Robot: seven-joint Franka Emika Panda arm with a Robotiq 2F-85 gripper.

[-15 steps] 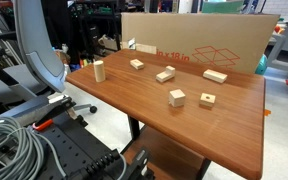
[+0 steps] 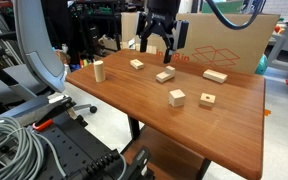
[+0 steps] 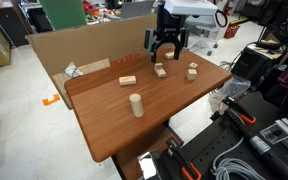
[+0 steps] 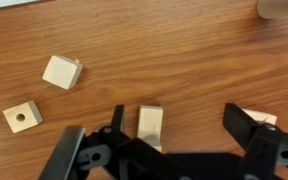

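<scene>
Above the table (image 2: 238, 127) hangs my gripper (image 2: 156, 50), pointing down with its fingers wide apart and nothing held. Below it lies a small pale wooden block (image 2: 165, 74), clear of the fingers. In the wrist view that block (image 4: 150, 122) appears between the two fingertips, nearer the left one. Another pale block (image 4: 256, 117) shows beside the right finger, which partly covers it. Exterior view 2 also has the gripper (image 3: 162, 53) over the block (image 3: 160, 70), with a gap between them.
An upright pale cylinder (image 2: 99, 71) stands toward the left. A cube-like block (image 2: 176, 98) and a square block with a dark spot (image 2: 207, 101) lie nearer the front, a flat block (image 2: 215, 76) at the back right. A cardboard panel (image 2: 209, 40) borders the far side.
The gripper was out of exterior view 1 a second ago and is now in it. It has since come lower and a little toward the left. The table objects have stayed put.
</scene>
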